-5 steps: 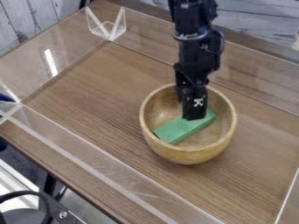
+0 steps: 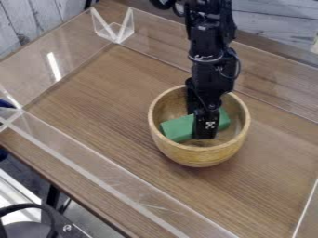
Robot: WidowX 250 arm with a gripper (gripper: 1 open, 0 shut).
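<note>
A wooden bowl sits on the table, centre-right. Inside it lies a green block. My black gripper reaches down from the top into the bowl, its fingers at the block and partly over it. Its shape is hard to read; the dark fingertips hide part of the block, and whether they touch it is unclear.
A clear plastic piece stands at the back left. The wooden table is bare to the left and right of the bowl. Dark cables and hardware lie at the lower-left edge.
My gripper has come lower into the bowl, over the green block, which is now more covered by the fingers.
</note>
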